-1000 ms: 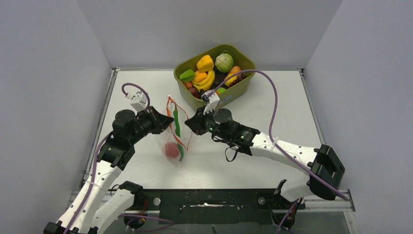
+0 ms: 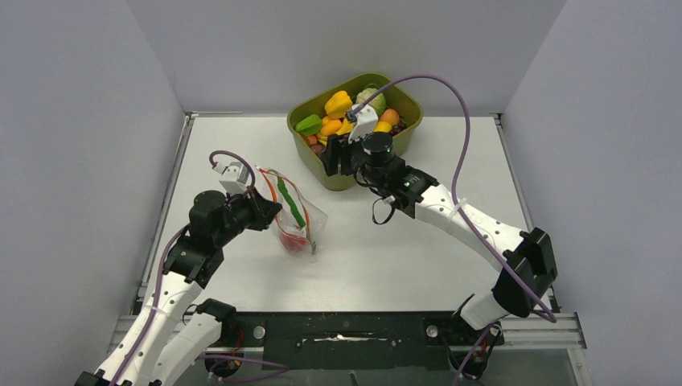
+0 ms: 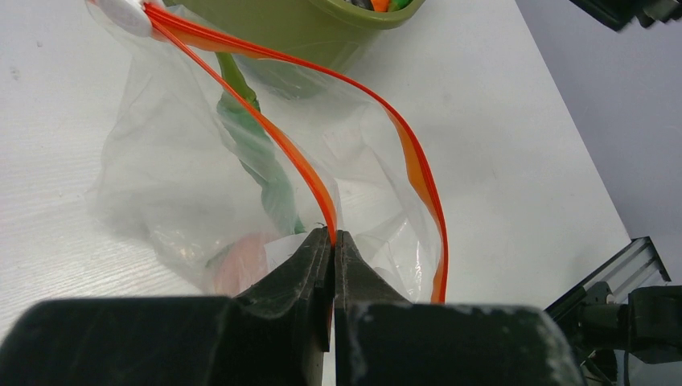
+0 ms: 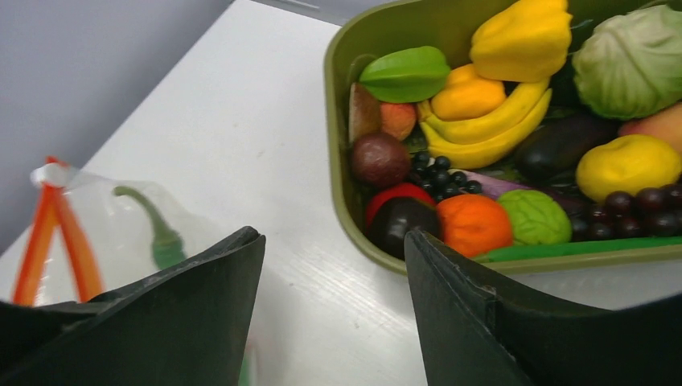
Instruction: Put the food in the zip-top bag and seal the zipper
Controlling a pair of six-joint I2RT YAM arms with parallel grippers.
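Observation:
A clear zip top bag [image 2: 312, 215] with an orange-red zipper stands with its mouth open near the table's left middle. Inside it are a long green pepper [image 3: 256, 161] and a reddish round food [image 3: 241, 264]. My left gripper is shut on the near edge of the bag, its fingertips pinching the zipper strip. My right gripper is part open and empty, hanging by the front of the green bin [image 2: 338, 178]. In the right wrist view the bag shows behind its left finger [image 4: 213, 277], apart from it.
The bin at the back holds bananas [image 4: 490, 125], a yellow pepper [image 4: 521, 40], a cabbage [image 4: 631, 60], an orange pumpkin-like item [image 4: 474, 224] and several other foods. The white table [image 2: 402, 265] is clear at the front and right.
My right gripper has left the bag's right edge, opened, and moved back and right toward the bin. The bag's free side has sagged to the right. My left gripper has moved slightly left.

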